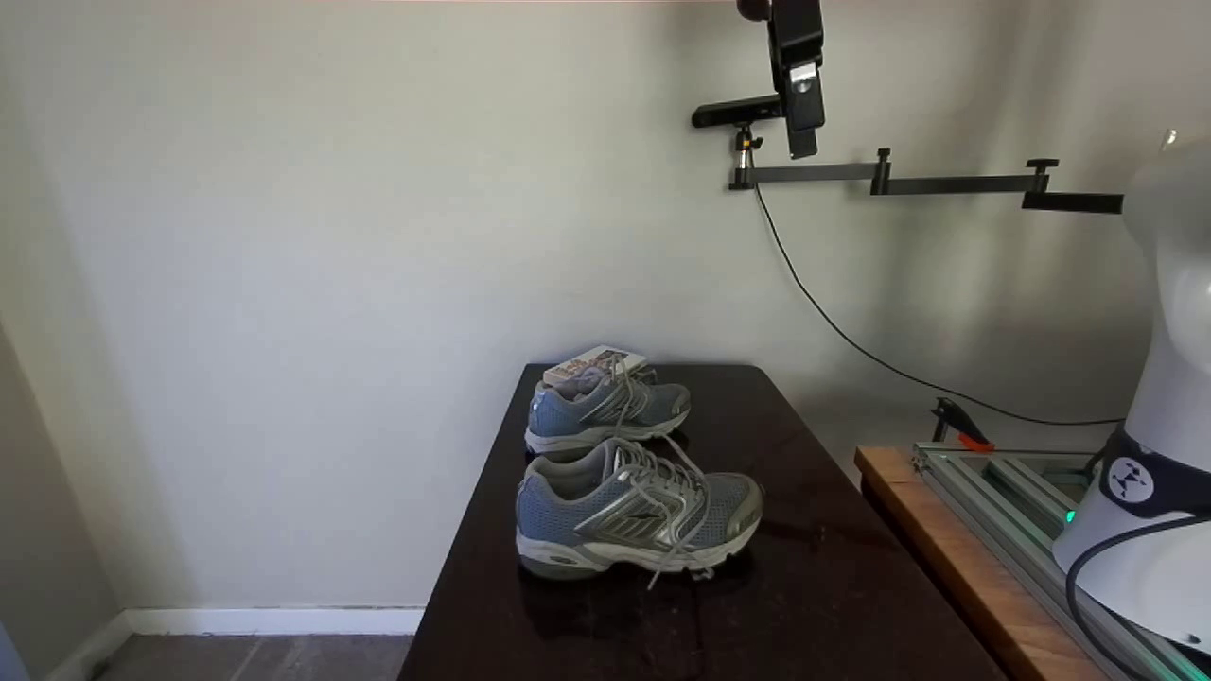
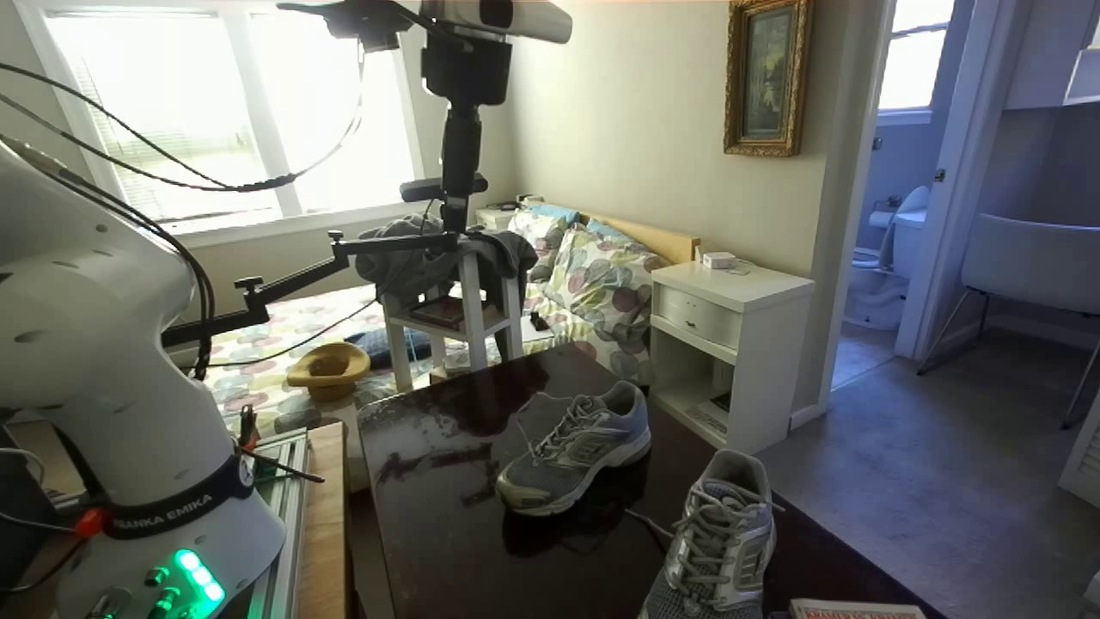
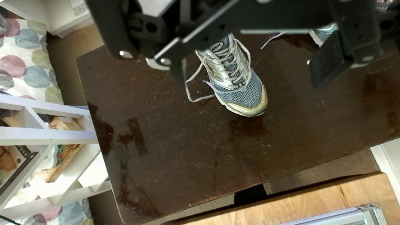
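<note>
A pair of grey-blue sneakers stands on the dark table (image 1: 863,613). In exterior view 1 the nearer shoe (image 1: 636,511) has a loose lace, and the farther shoe (image 1: 607,414) is behind it. Both toes point toward the arm's base. High over the table my gripper is open, its black fingers (image 3: 330,62) wide apart and holding nothing. From the wrist, the loose-laced shoe (image 3: 240,84) appears below the gap, its heel hidden by the gripper body. Only a bit of the other shoe (image 3: 324,33) shows there.
A small book (image 1: 592,367) lies behind the farther shoe. A camera on a jointed bracket (image 1: 817,174) and its hanging cable are near my gripper in exterior view 1. A white nightstand (image 2: 732,294) stands beyond the table. Bare tabletop (image 3: 168,150) lies toward the base.
</note>
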